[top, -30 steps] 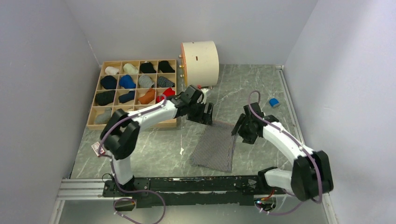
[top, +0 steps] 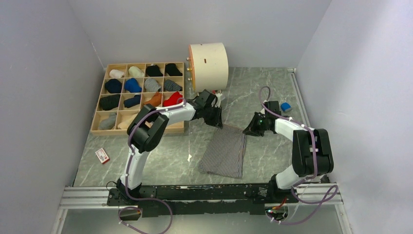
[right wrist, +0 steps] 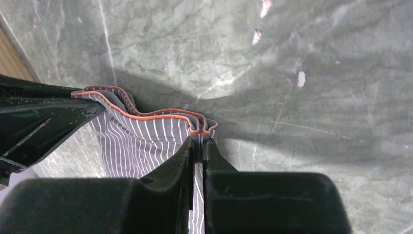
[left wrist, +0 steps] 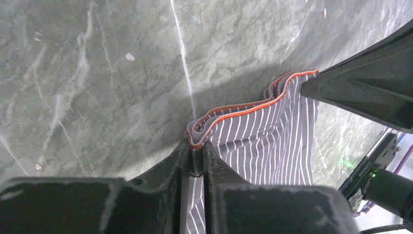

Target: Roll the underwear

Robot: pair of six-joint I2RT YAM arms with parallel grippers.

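Grey pinstriped underwear [top: 221, 153] with an orange-trimmed edge lies flat on the marble table, its top edge bunched. My left gripper [top: 219, 124] is at its upper left corner; in the left wrist view the gathered band [left wrist: 253, 112] runs into its fingertips [left wrist: 197, 155], which are nearly closed on the fabric. My right gripper [top: 246, 132] is at the upper right corner, shut on the folded band, as the right wrist view [right wrist: 198, 148] shows.
A wooden compartment box [top: 111, 70] of rolled garments stands back left, a cream drum [top: 211, 63] at the back. A blue object [top: 286, 107] lies right, a small red-white box [top: 102, 155] front left. The table right of the underwear is otherwise clear.
Both grippers have come down onto the underwear's top corners and their fingers have closed in on it. The right arm has moved toward the back.
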